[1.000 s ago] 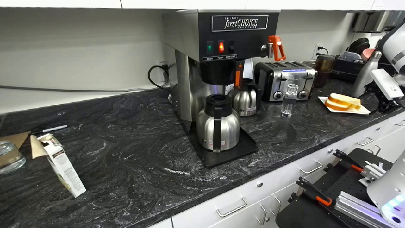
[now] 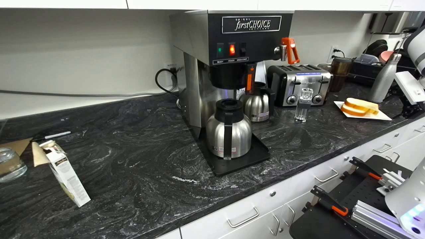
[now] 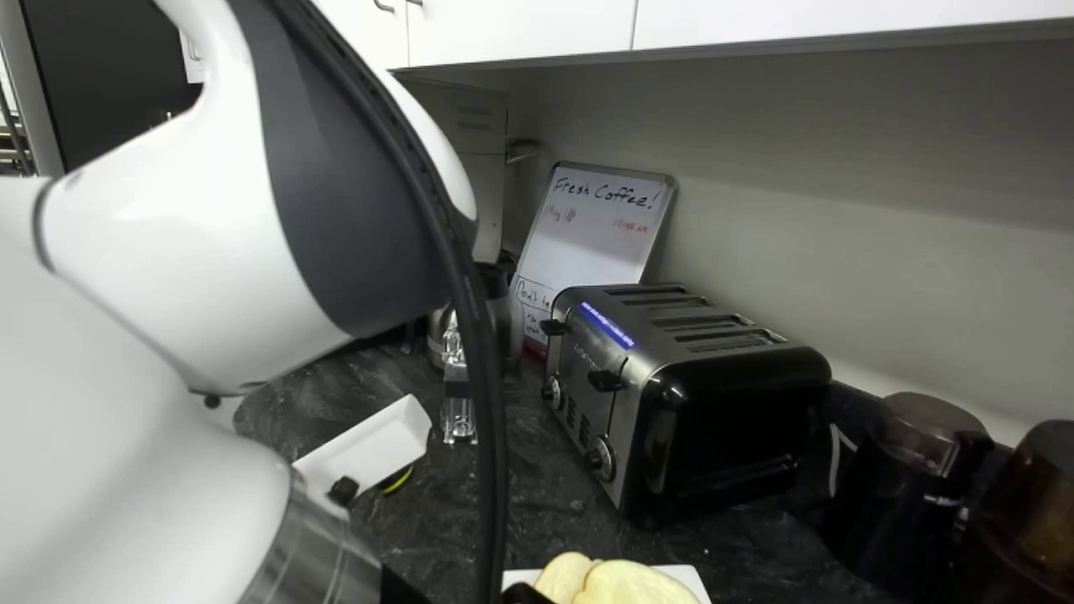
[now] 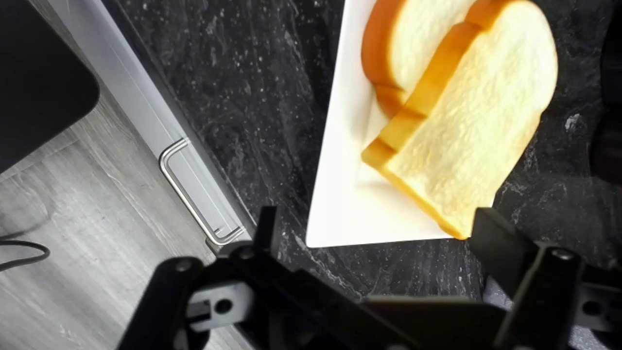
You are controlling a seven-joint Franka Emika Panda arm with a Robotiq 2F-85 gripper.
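Note:
Two slices of bread lie on a white plate (image 4: 338,204), the front slice (image 4: 478,116) overlapping the rear slice (image 4: 428,35). My gripper is open at the plate's near edge in the wrist view, its fingers wide apart and nothing held. The right finger (image 4: 495,245) appears close to the front slice's lower corner; whether they touch I cannot tell. In exterior view 1 the bread (image 2: 360,106) sits right of the silver toaster (image 2: 300,85), with my arm at the right edge. The toaster's slots (image 3: 695,322) look empty in exterior view 2.
A clear grinder (image 2: 303,104) stands before the toaster. The coffee maker (image 2: 191,36) and carafe (image 2: 239,131) are farther left. A steel bottle (image 2: 384,79) rises behind the plate. The counter's front edge and a drawer handle (image 4: 186,201) lie left of the plate in the wrist view.
The arm and gripper at the right edge of exterior view 1 have shifted slightly to the right. The bread and plate look unmoved.

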